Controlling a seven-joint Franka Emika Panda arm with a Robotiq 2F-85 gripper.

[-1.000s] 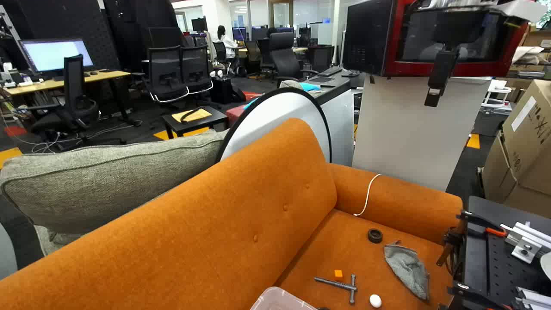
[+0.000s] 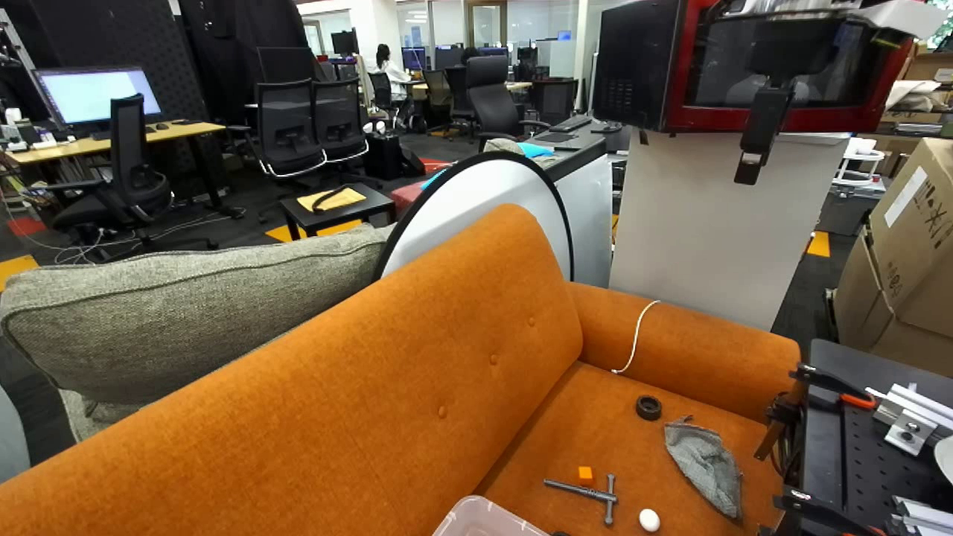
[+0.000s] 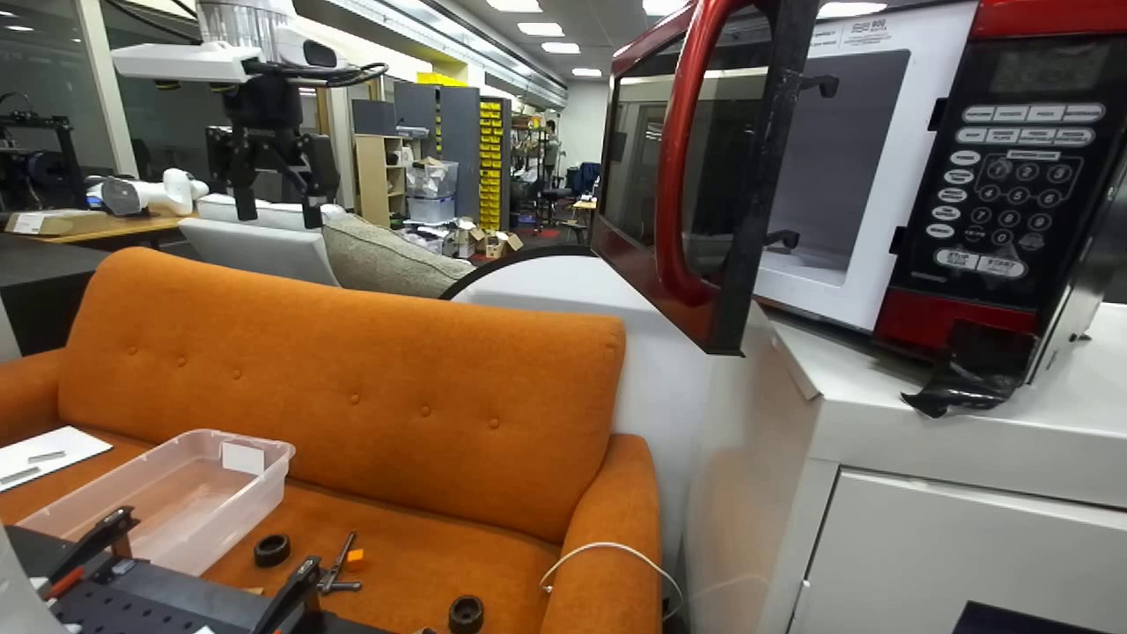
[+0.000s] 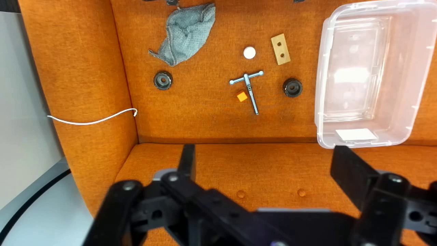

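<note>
High above the orange sofa, my gripper stands open, its two black fingers wide apart with nothing between them. In exterior view 2 the gripper point(image 3: 280, 217) hangs above the top of the sofa's backrest at upper left, well clear of the seat. On the seat lie a grey cloth point(image 4: 186, 35), a white round object point(image 4: 249, 52), a beige block with two holes point(image 4: 281, 49), a grey T-shaped tool point(image 4: 250, 92), a small orange cube point(image 4: 242, 96) touching or close beside it, and two black rings point(image 4: 163, 80). A white cord point(image 4: 94, 122) drapes over the armrest.
A clear plastic bin point(image 4: 322, 98), empty but for a white label, sits on the seat. The red microwave point(image 3: 676, 158) stands with its door open on a white cabinet point(image 3: 951, 454). A black perforated table point(image 2: 835, 447) with clamps borders the sofa's front.
</note>
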